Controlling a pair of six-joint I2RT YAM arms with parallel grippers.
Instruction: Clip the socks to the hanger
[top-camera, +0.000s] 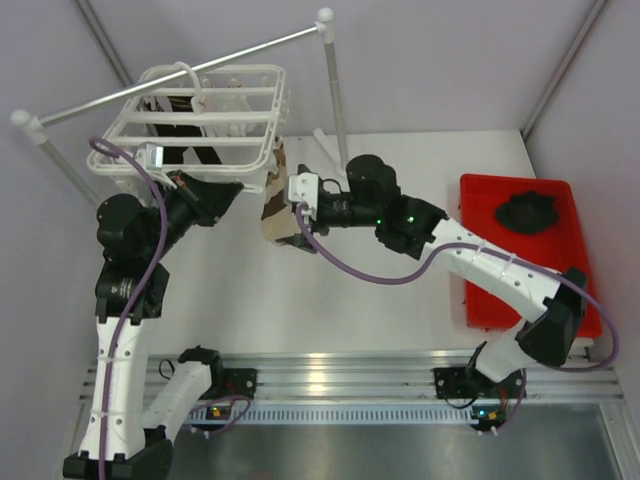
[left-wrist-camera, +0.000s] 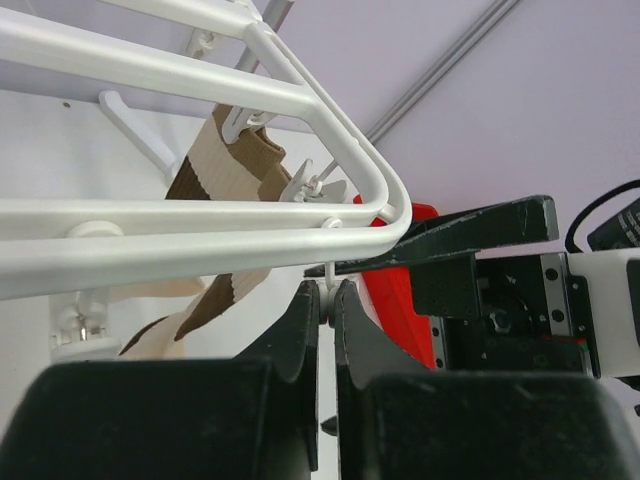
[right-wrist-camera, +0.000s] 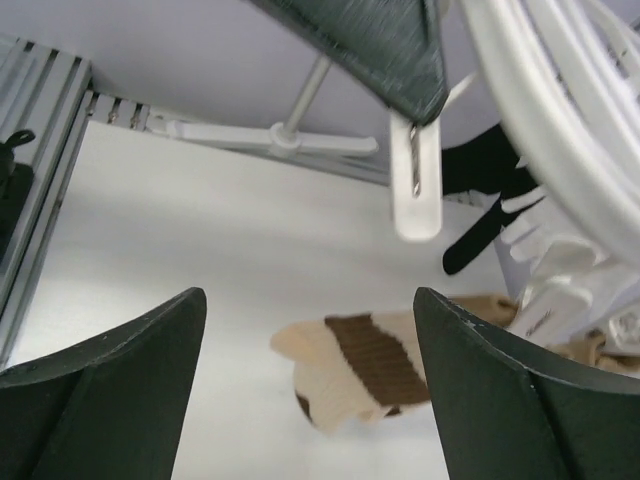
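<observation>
The white hanger (top-camera: 200, 140) hangs from the metal rack at upper left, with black socks and a brown striped sock (top-camera: 275, 210) on it; in the left wrist view that sock (left-wrist-camera: 225, 165) hangs behind the bars. My left gripper is shut on a small white clip part under the hanger's front corner. My right gripper (top-camera: 300, 230) stands open just right of the striped sock; in the right wrist view its fingers (right-wrist-camera: 500, 400) are empty, below a white clip (right-wrist-camera: 415, 190).
A red bin (top-camera: 480, 310) with a dark cloth inside is on the right. The white table (top-camera: 370, 300) is clear in the middle.
</observation>
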